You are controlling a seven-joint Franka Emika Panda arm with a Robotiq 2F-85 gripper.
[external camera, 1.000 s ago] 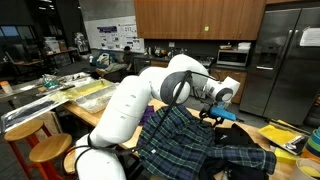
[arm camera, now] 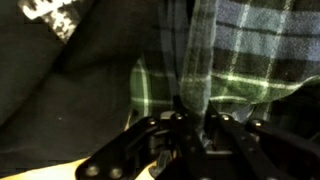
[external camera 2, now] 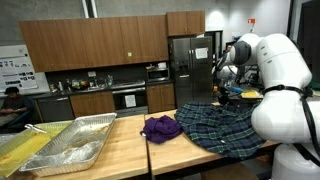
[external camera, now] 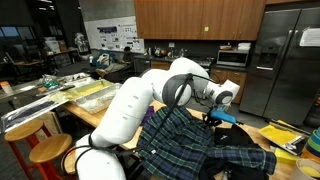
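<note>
A dark plaid cloth [external camera: 180, 148] lies spread and rumpled over the table, with a black cloth [external camera: 238, 146] beside it on the right. In the wrist view, a fold of the plaid cloth [arm camera: 262, 55] rises between the fingers of my gripper; the black cloth [arm camera: 85, 95] fills the left side. Exterior view 1 has the gripper [external camera: 209, 120] low at the cloth, near where plaid and black meet. Dark fabric hides the fingertips, so whether they grip the fold is unclear.
A purple cloth [external camera 2: 162, 128] and a foil-lined tray [external camera 2: 112, 121] are on the table away from the gripper. Yellow items [external camera: 282, 134] stand at the table's right side. Two orange stools [external camera: 46, 149] are by the left edge.
Over the last second the arm has shifted only slightly, with the gripper staying low at the cloth. The cloths look the same.
</note>
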